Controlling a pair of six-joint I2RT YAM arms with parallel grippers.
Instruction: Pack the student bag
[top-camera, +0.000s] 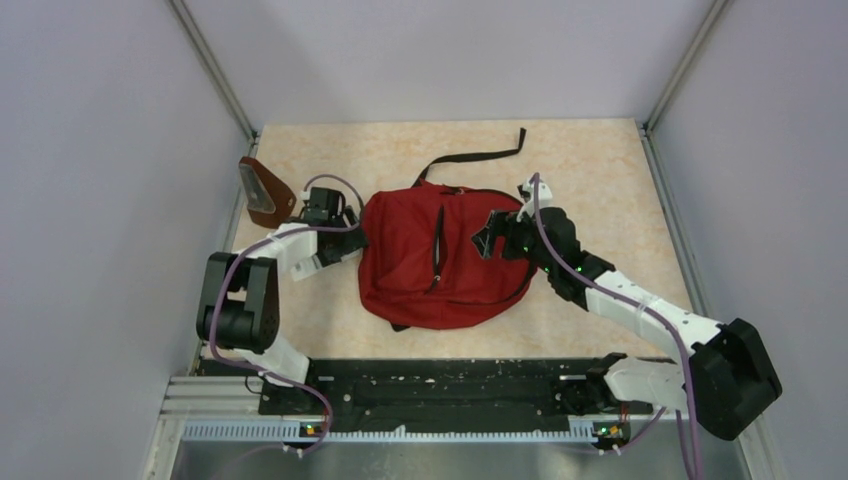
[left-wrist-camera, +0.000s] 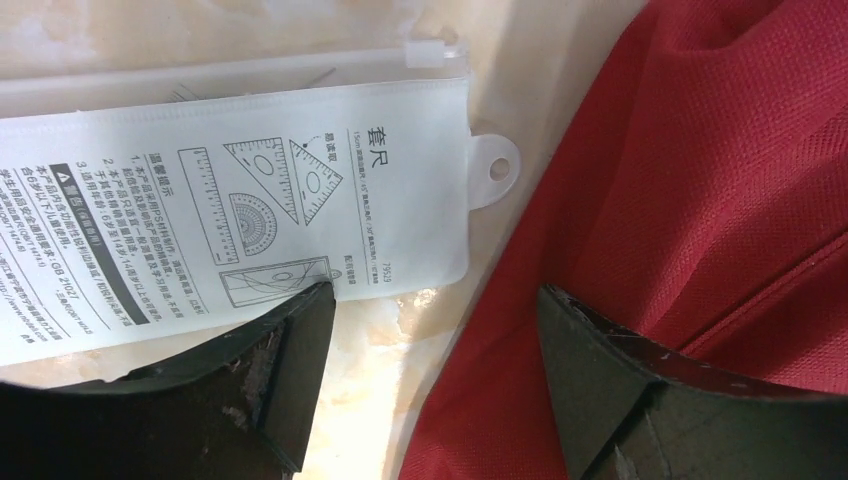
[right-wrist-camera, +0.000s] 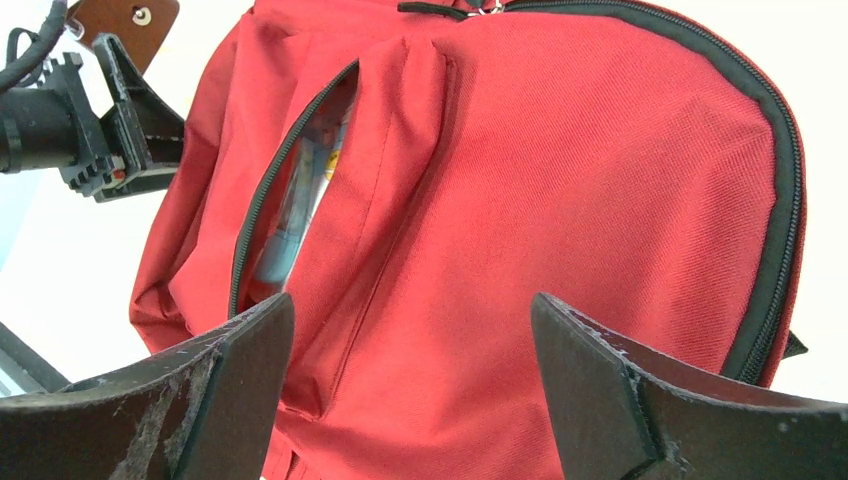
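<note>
A red bag (top-camera: 400, 235) lies in the middle of the table, its front pocket zip partly open. In the right wrist view, something pale shows inside that pocket (right-wrist-camera: 290, 215). The white ruler-set pouch (left-wrist-camera: 300, 200) lies flat on the table along the bag's left side. My left gripper is above the gap between them with fingers apart: one finger (left-wrist-camera: 295, 370) is at the pouch's lower edge, the other (left-wrist-camera: 590, 370) against the red cloth. Nothing is held. Above the bag's right part, my right gripper (top-camera: 483, 236) stands open and empty.
A brown case (top-camera: 268, 198) with a dark window stands at the table's back left, behind the left arm. The bag's black strap (top-camera: 480, 157) trails toward the back. Bare table shows at the right and the front left.
</note>
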